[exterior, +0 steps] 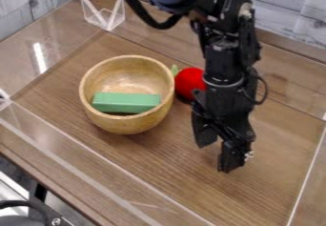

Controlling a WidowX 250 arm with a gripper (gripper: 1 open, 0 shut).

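Observation:
The black robot arm reaches down from the top to my gripper [222, 144], which is low over the wooden table [152, 182], right of a wooden bowl [112, 73]. The bowl holds a green block [126, 102]. A red object [189, 83] with some green at its edge sits behind the arm, beside the bowl, partly hidden. The gripper stands open, with nothing seen held, though its dark fingers are hard to make out.
Bare wood lies to the front and right of the gripper. The table's edges show at upper left and right, and a black cable is at the lower left corner.

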